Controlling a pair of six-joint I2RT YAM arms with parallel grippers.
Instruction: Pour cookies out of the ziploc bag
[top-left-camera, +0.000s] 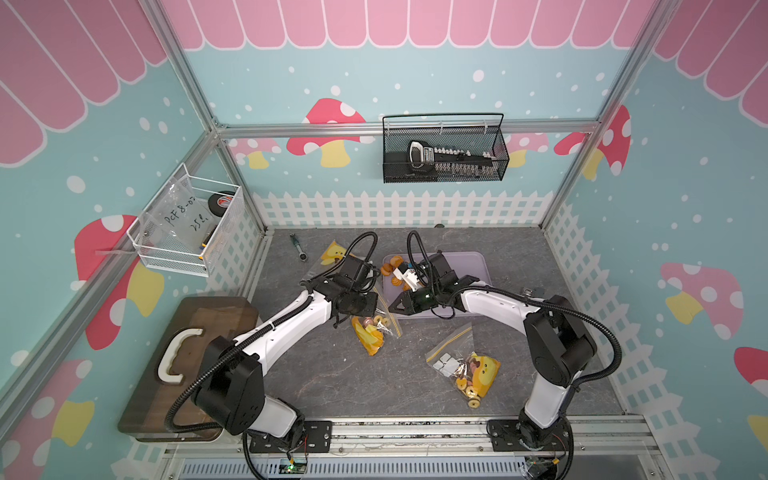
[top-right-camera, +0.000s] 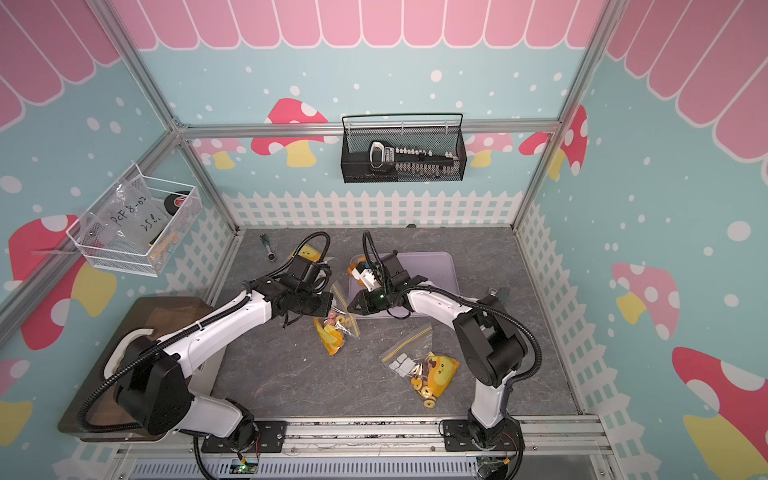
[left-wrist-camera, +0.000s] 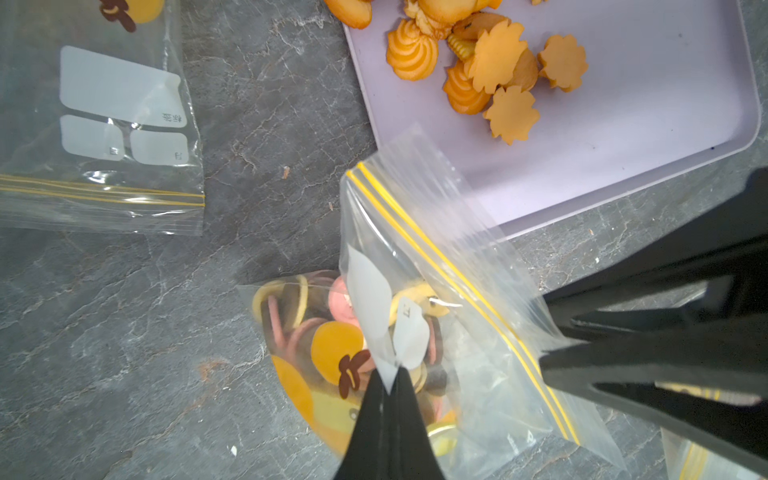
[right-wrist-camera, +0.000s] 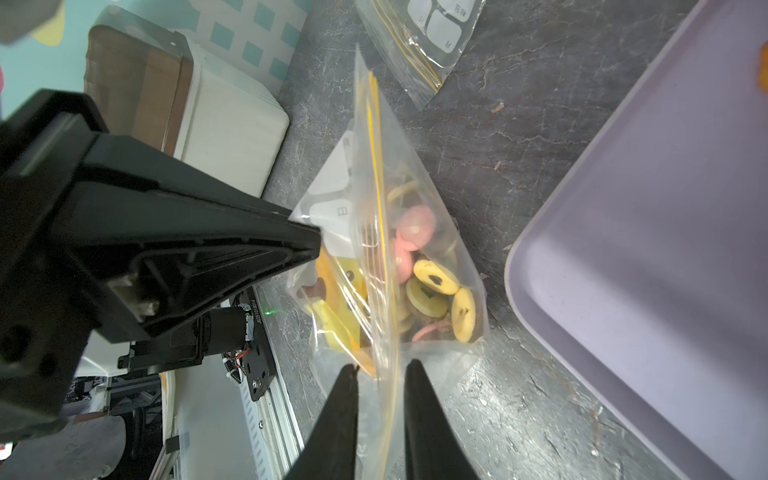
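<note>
A clear ziploc bag (left-wrist-camera: 488, 400) with yellow zip lines, holding pink and ring-shaped cookies (right-wrist-camera: 436, 276), stands partly raised off the table, its zip end toward the tray. My left gripper is shut on the film of its side, which gathers into folds at the fingertips. In the right wrist view, my right gripper is part open. The bag's zip edge runs between its fingers, which stand apart on either side. The lilac tray (left-wrist-camera: 656, 120) lies beyond the bag, with orange-brown cookies (left-wrist-camera: 496, 64) at one end.
A second filled bag (top-left-camera: 480, 376) lies near the table's front edge, right of centre. Another bag (left-wrist-camera: 104, 96) lies flat behind the left arm. A brown-lidded box (top-left-camera: 200, 352) is at the left. Bare table surrounds the front bag.
</note>
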